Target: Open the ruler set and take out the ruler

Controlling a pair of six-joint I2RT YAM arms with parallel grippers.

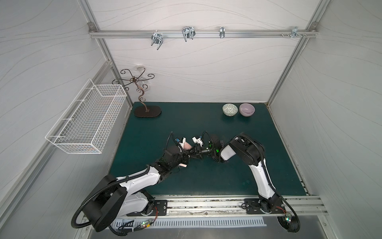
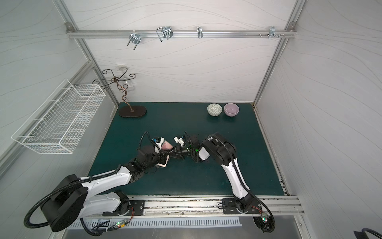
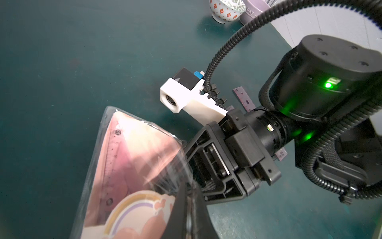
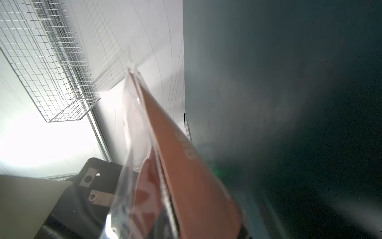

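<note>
The pink ruler set (image 3: 131,159) in its clear plastic bag is held up between my grippers; a scaled ruler shows through the plastic in the left wrist view. My left gripper is shut on the bag's side. My right gripper is at the bag's upper right, over crumpled plastic; whether it has closed on it is hidden. In the right wrist view the bag (image 4: 179,167) is seen edge-on, close up.
A purple strip (image 3: 243,97) lies on the mat behind the right arm. Two bowls (image 1: 229,110) (image 1: 246,110) stand back right, a metal stand (image 1: 147,113) back left, a wire basket (image 1: 85,119) on the left wall.
</note>
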